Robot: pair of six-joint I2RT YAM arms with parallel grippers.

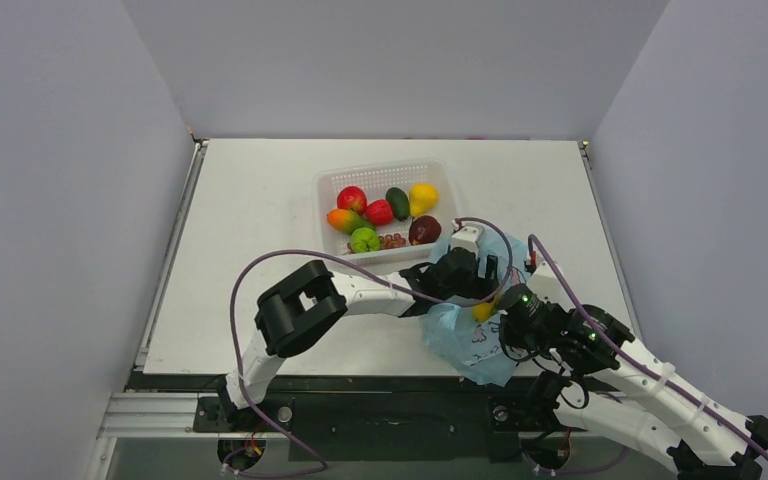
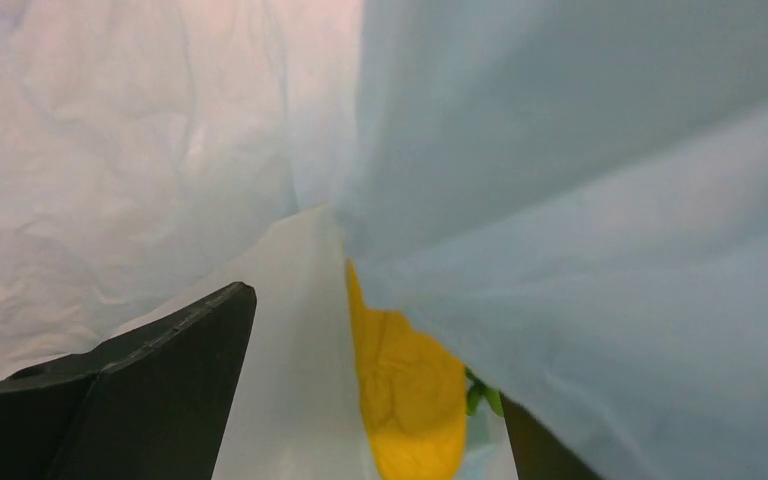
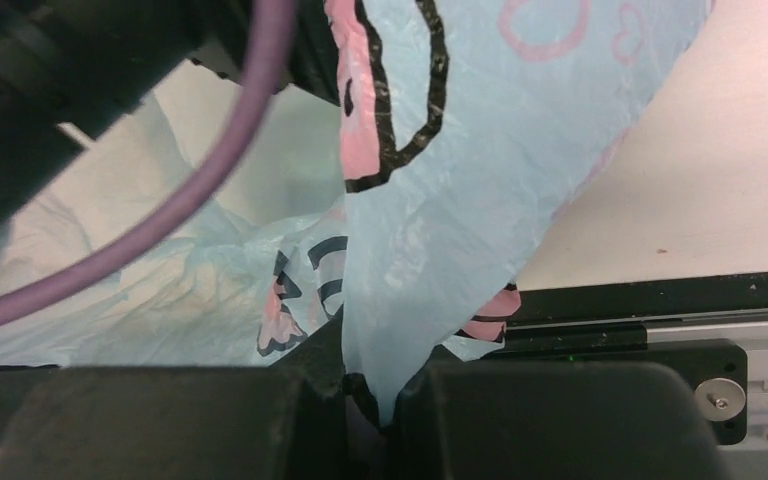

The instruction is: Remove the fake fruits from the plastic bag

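The light blue plastic bag (image 1: 460, 345) lies at the table's front right. A yellow fake fruit (image 1: 482, 311) shows inside it, with a bit of green behind it in the left wrist view. My left gripper is open inside the bag, around the yellow fruit, its right finger partly covered by plastic. My right gripper is shut on the bag's film (image 3: 440, 240), which rises from between its fingers.
A white basket (image 1: 325, 200) at the back holds several fake fruits, among them an apple, a mango and a lemon. The table's left side (image 1: 230, 220) is clear. Walls flank the table.
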